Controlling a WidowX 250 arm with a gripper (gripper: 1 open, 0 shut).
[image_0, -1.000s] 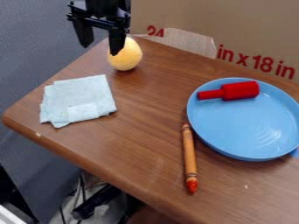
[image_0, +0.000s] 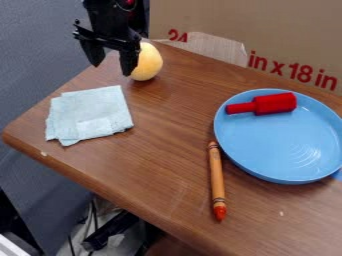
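My black gripper (image_0: 110, 54) hangs at the top left, fingers apart and pointing down, beside a pale yellow rounded object (image_0: 147, 64) that stands on the table behind and to the right of it. Whether anything touches the fingers is hard to tell. A folded light-blue cloth (image_0: 88, 116) lies at the table's left. A blue plate (image_0: 278, 148) on the right holds a red cylinder with a thin handle (image_0: 275, 104). An orange crayon (image_0: 217, 180) lies left of the plate.
A wooden table (image_0: 147, 165) has free room in its middle. A cardboard box (image_0: 254, 35) stands behind it. The table's left edge drops to grey flooring and cables.
The gripper has shifted slightly down and left over the last second. The objects on the table look unmoved.
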